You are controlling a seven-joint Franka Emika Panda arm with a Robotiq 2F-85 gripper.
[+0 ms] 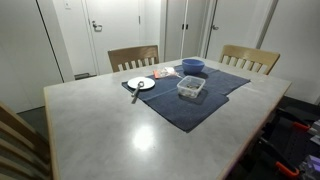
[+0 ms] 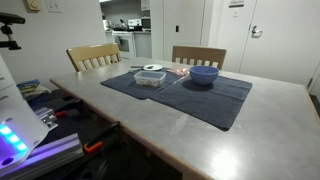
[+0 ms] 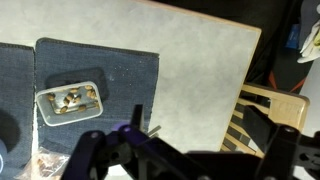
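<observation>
My gripper is open in the wrist view, its dark fingers spread wide with nothing between them. It is over the table, to the right of a clear plastic container (image 3: pixel 69 104) holding several small brownish pieces. That container (image 1: pixel 191 88) rests on a dark blue cloth mat. Toward the back of the mat stands a blue bowl (image 2: pixel 204 75). A white plate (image 1: pixel 143 84) lies at the mat's left end in exterior view 1, with a silver spoon (image 1: pixel 137 92) across its edge.
Something pale and crumpled (image 1: pixel 168 71) lies behind the container, beside a small orange-red item (image 1: pixel 156 74). Chairs (image 2: pixel 199 57) stand around the table. The left part of the tabletop (image 1: pixel 100 125) is bare in exterior view 1.
</observation>
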